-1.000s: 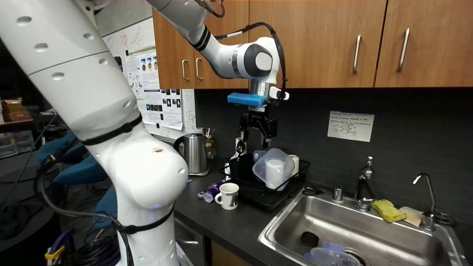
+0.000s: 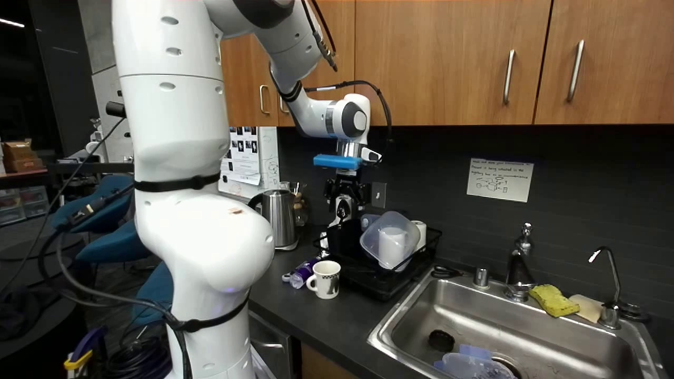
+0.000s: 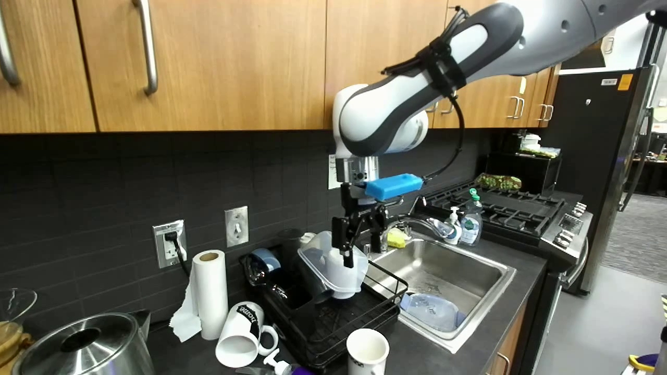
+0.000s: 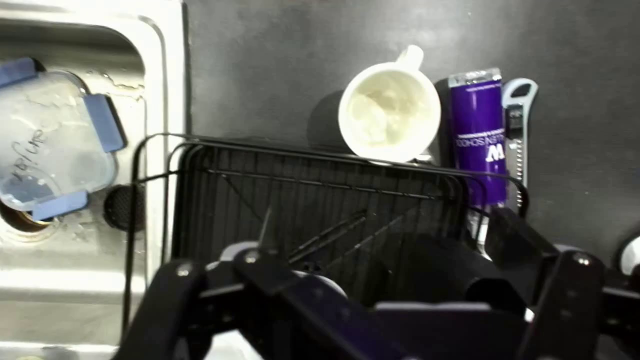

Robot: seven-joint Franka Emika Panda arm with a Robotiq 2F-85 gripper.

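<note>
My gripper [image 2: 347,201] hangs over the back left part of the black dish rack [image 2: 422,256], pointing down. In the wrist view its dark fingers [image 4: 516,240] stand wide apart, with nothing seen held between them. Below it in exterior view 1 is a black holder [image 2: 344,239] with a dark spoon-like utensil standing in it. A clear plastic container [image 2: 373,243] and a white cup [image 2: 393,245] lean in the rack. Whether the fingers touch anything there cannot be made out.
A white mug [image 4: 390,113] and a purple tube [image 4: 478,135] lie close by the rack's edge. Another mug [image 3: 241,334], a paper towel roll [image 3: 210,294] and a kettle [image 3: 87,347] crowd one side. The sink [image 2: 537,328] holds a clear lidded container [image 4: 51,141].
In exterior view 1 my gripper has come down and shifted left, from above the clear container to above the utensil holder. The arm's large links have swung more upright. Rack and mug stayed put.
</note>
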